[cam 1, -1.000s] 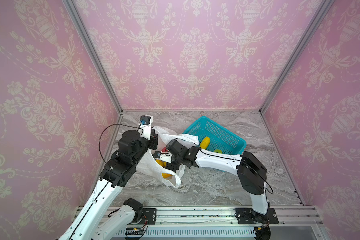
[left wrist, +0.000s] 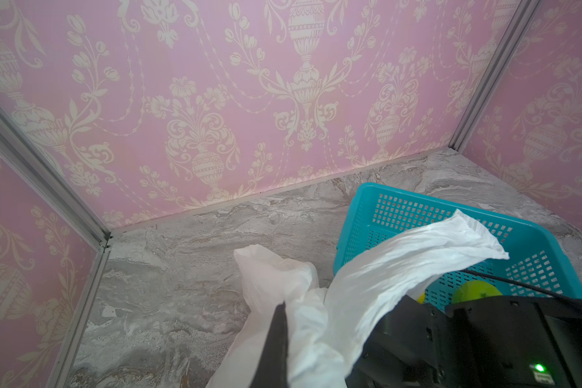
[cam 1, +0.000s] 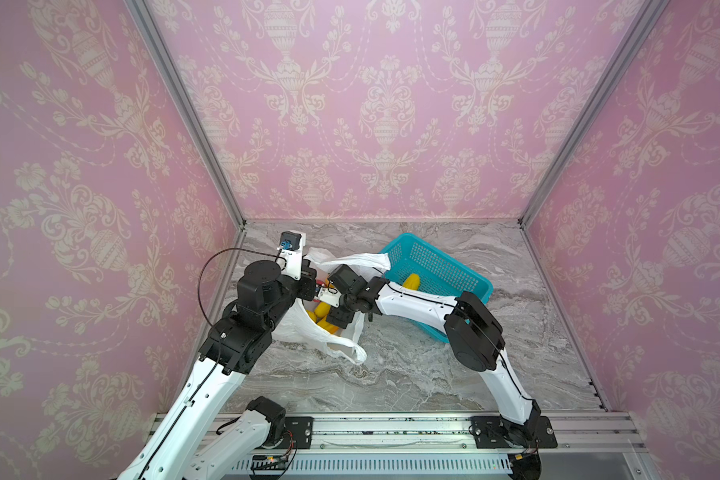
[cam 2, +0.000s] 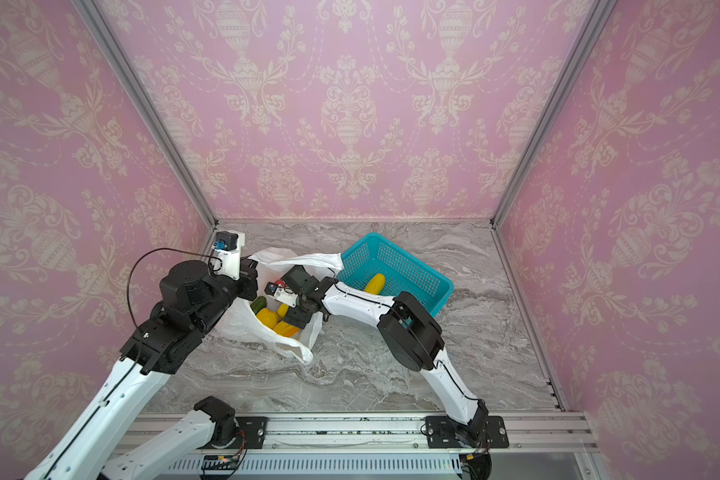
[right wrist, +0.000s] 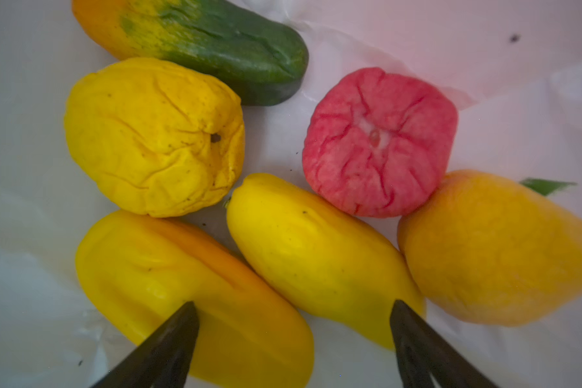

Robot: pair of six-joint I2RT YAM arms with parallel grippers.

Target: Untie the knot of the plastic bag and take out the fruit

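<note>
The white plastic bag lies with its mouth spread, one edge pinched by my left gripper, which is shut on it. Inside, the right wrist view shows a pink fruit, an orange fruit, a yellow wrinkled fruit, a green-and-orange fruit and two long yellow fruits, the left one and the right one. My right gripper is within the bag, fingers apart, above the two long yellow fruits. Nothing appears gripped between its fingers.
A blue-green basket stands right of the bag, with a yellow fruit and a green fruit in it. My right arm crosses over the basket's near side. The right part of the table is clear.
My right arm has shifted left and its gripper has moved farther over the fruit in the bag. The bag's right-hand flaps have moved slightly. The left arm holds still.
</note>
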